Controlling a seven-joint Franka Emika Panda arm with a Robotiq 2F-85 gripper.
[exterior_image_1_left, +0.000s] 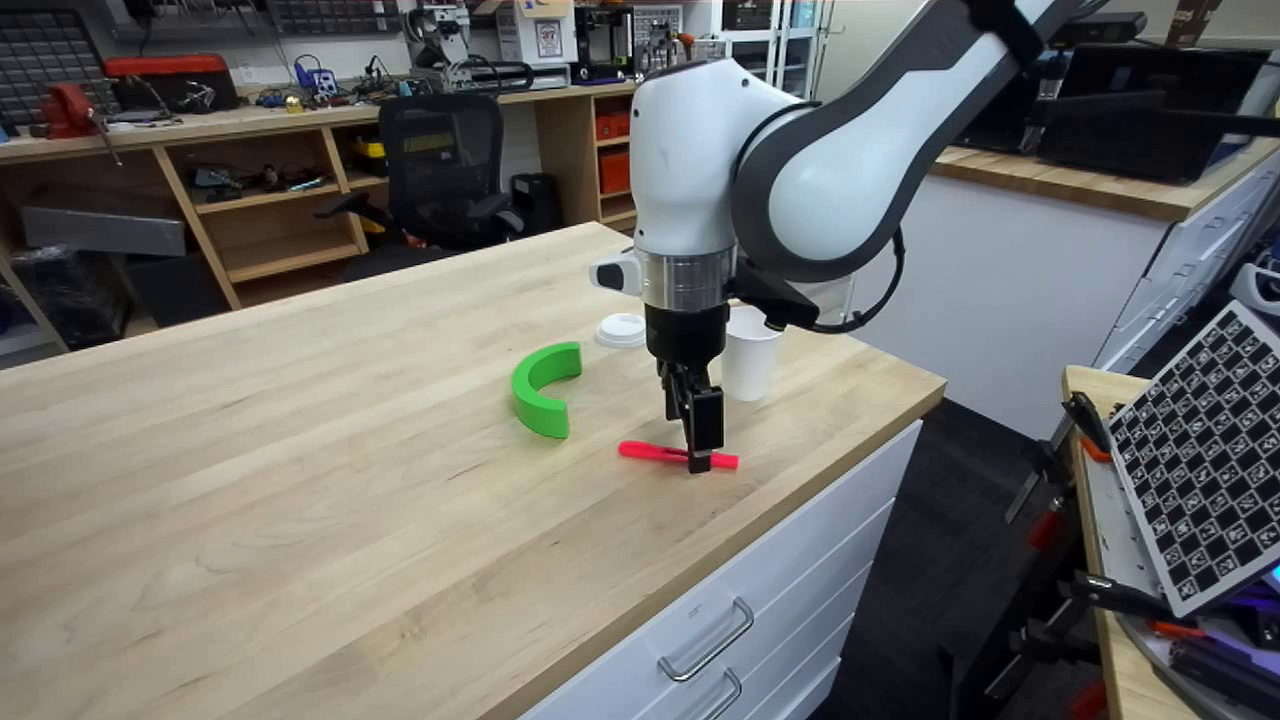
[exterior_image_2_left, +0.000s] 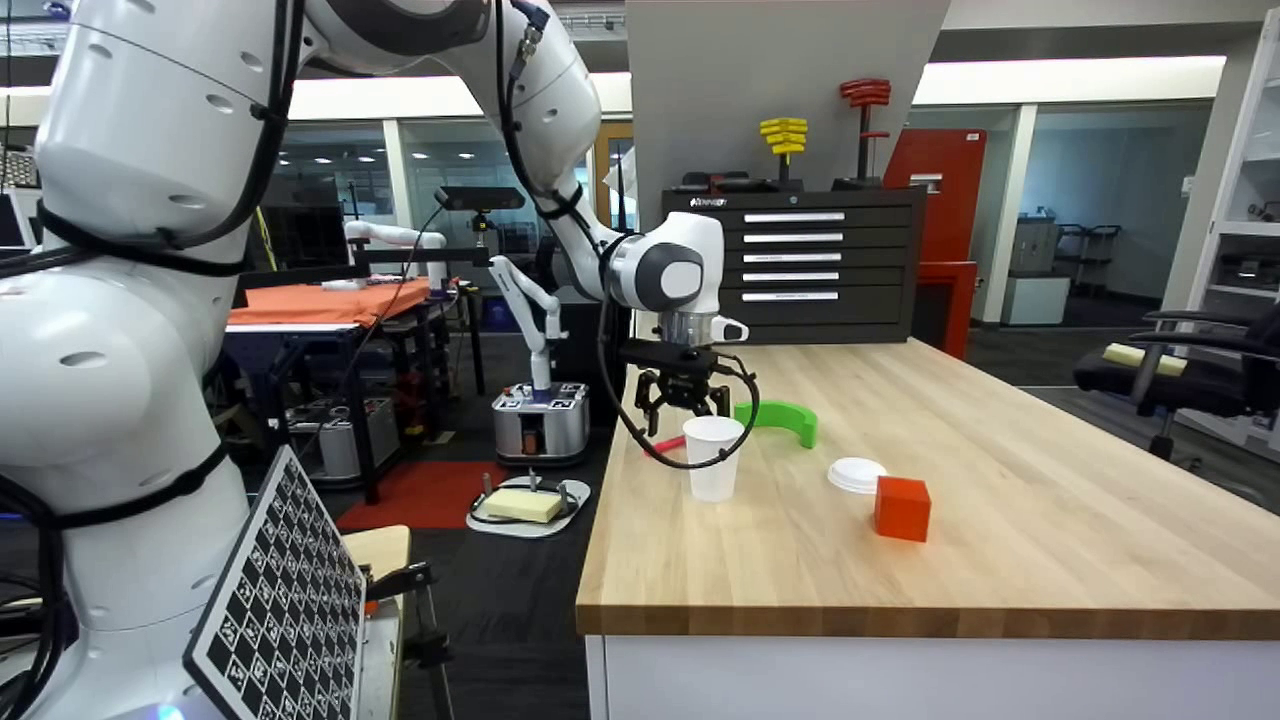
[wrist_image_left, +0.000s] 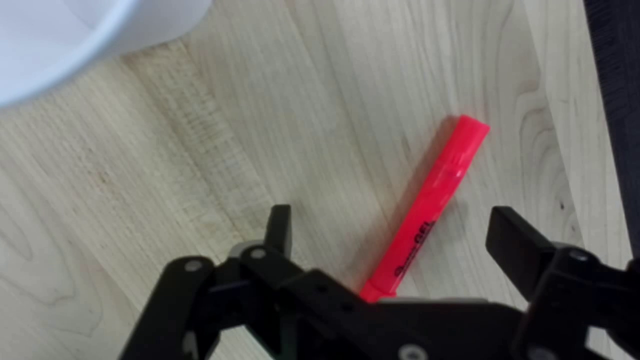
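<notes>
A red gel marker (wrist_image_left: 429, 207) lies on the wooden tabletop, seen slantwise in the wrist view between my two spread fingers. Its lower end is hidden behind the gripper body. My gripper is open and points down over the marker, with bare wood on both sides of it. From exterior view 1, one finger covers part of the marker (exterior_image_1_left: 654, 451). Close by stands a white cup (exterior_image_1_left: 750, 355), upright; its open rim shows at the wrist view's upper left. The cup (exterior_image_2_left: 713, 462) partly hides the marker in exterior view 2.
A green arc-shaped block (exterior_image_1_left: 536, 394) rests left of the gripper. Beyond it is a white lid (exterior_image_1_left: 621, 330), with a red cube (exterior_image_2_left: 902, 509) beside the lid. The table's edge (exterior_image_1_left: 828, 474) runs near the marker. Much of the tabletop's left side is clear.
</notes>
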